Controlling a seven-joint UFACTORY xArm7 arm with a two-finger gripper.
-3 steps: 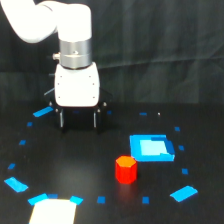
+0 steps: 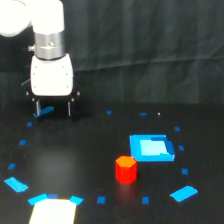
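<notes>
My gripper (image 2: 54, 107) hangs at the back left, fingers pointing down and spread apart. Nothing shows between them except the dark table and part of a blue tape strip behind. A red block with a hexagonal top (image 2: 126, 170) stands upright on the table, right of the middle and toward the front. Behind it and a little to the right lies a shallow blue tray (image 2: 136, 153) with a pale patch inside. The gripper is well apart from both.
A cream square (image 2: 53, 212) lies at the front left edge, partly cut off. Blue tape pieces (image 2: 184, 193) and small blue marks dot the black table. A dark curtain (image 2: 150, 50) hangs behind. Between gripper and block the table is clear.
My gripper has moved left and somewhat higher in the view, its fingers still apart. The red block, the tray and the cream square have stayed put.
</notes>
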